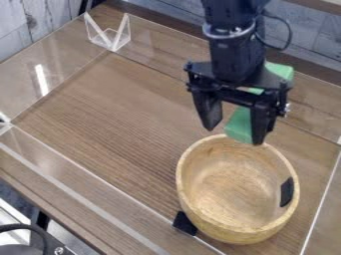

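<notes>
My black gripper is over the right side of the table, open, its fingers pointing down. Just behind and below it is a green object, partly hidden by the fingers. A pale wooden bowl sits empty in front of the gripper, with dark patches at its right and lower left.
A small clear plastic V-shaped piece stands at the back left. Another green piece shows behind the arm. The wooden table is otherwise clear on the left. A black cable lies at the bottom left corner.
</notes>
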